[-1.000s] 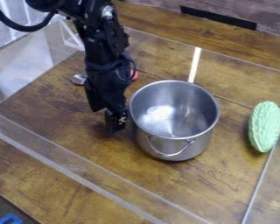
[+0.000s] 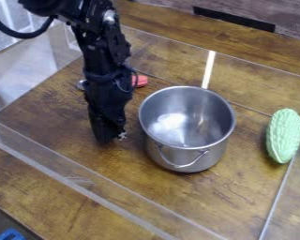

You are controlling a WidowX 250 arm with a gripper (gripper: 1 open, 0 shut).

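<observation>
My black gripper (image 2: 112, 131) reaches down low over the wooden table, just left of a large steel pot (image 2: 187, 127); its fingertips are dark and hard to make out, with nothing visible held in them. Behind the arm, a small red object (image 2: 139, 81) lies partly hidden near the pot's upper left.
A pale green oval item (image 2: 284, 136) lies to the right of the pot. The wooden table (image 2: 65, 178) is bare at the front left. Clear panels border the left and front, and a blue object (image 2: 7, 234) shows at the lower left corner.
The arm and gripper have shifted left, a little away from the pot, uncovering more space between them. The pot and green item look unchanged.
</observation>
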